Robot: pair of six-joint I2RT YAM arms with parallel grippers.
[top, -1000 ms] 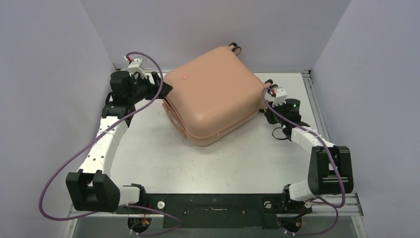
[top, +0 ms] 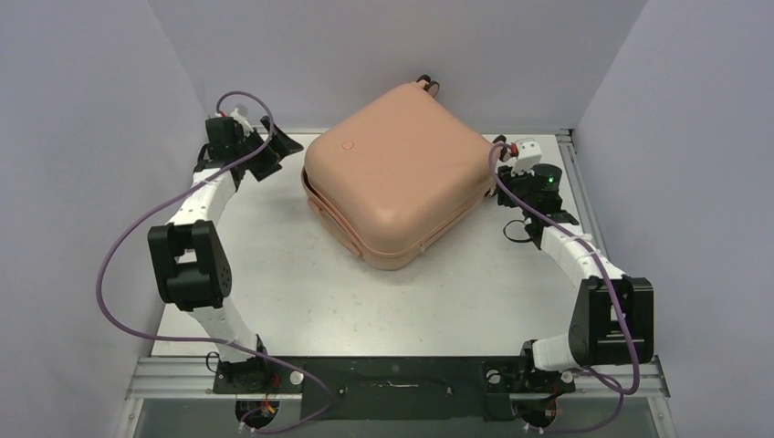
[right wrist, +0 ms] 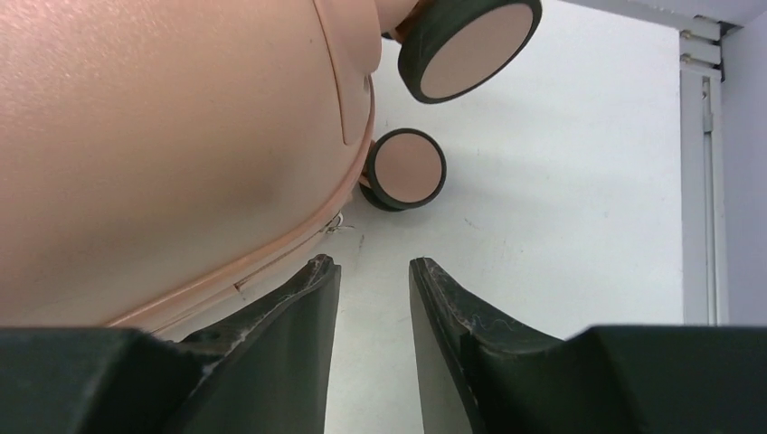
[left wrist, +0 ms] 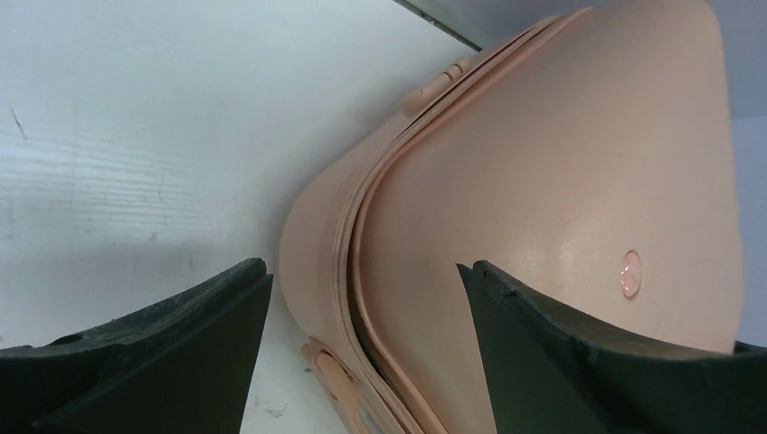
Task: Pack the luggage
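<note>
A closed peach hard-shell suitcase (top: 397, 178) lies in the middle of the table, turned diagonally, wheels toward the back and right. In the left wrist view its seam and side handle (left wrist: 339, 380) show. My left gripper (top: 286, 151) stands open off the suitcase's left corner, nothing between its fingers. My right gripper (top: 500, 196) is beside the suitcase's right end; in the right wrist view its fingers (right wrist: 280, 344) are part open with bare table between them, just short of a wheel (right wrist: 405, 167).
The white table (top: 365, 319) is clear in front of the suitcase and at the left. Walls enclose the back and both sides. Purple cables (top: 128, 233) run along both arms.
My left arm has pulled back leftward, away from the suitcase. My right arm has shifted slightly. The suitcase sits a little further right than about a second ago.
</note>
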